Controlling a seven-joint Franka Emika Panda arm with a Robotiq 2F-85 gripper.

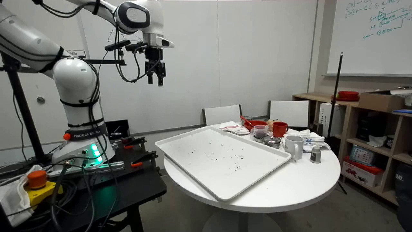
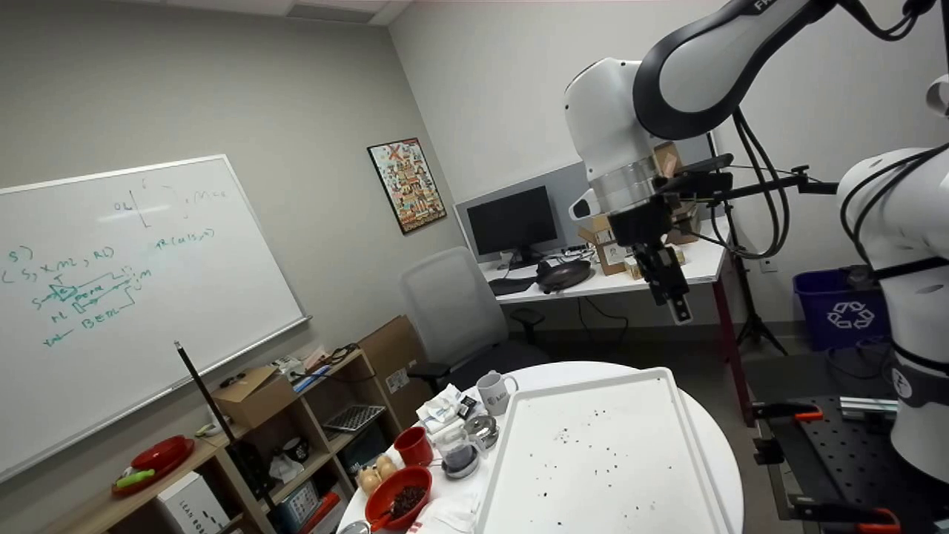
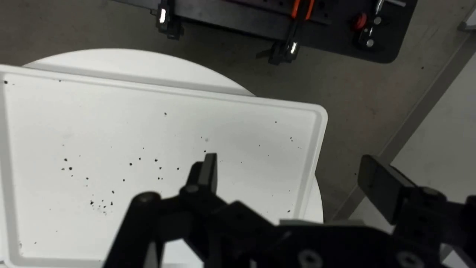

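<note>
High above the far-left side of the round table hangs my gripper, pointing down. In the wrist view its two fingers stand wide apart, with nothing held between them. A large white tray lies flat on the table, scattered with small dark crumbs. Beyond the tray's far edge are a white mug, a small grey shaker, a red mug and a glass jar with a metal lid. A red bowl holds dark bits and a red utensil.
White cloths and several onion-like items crowd the table's far side. The white table is bare at its near right. A black bench with clamps carries the robot base.
</note>
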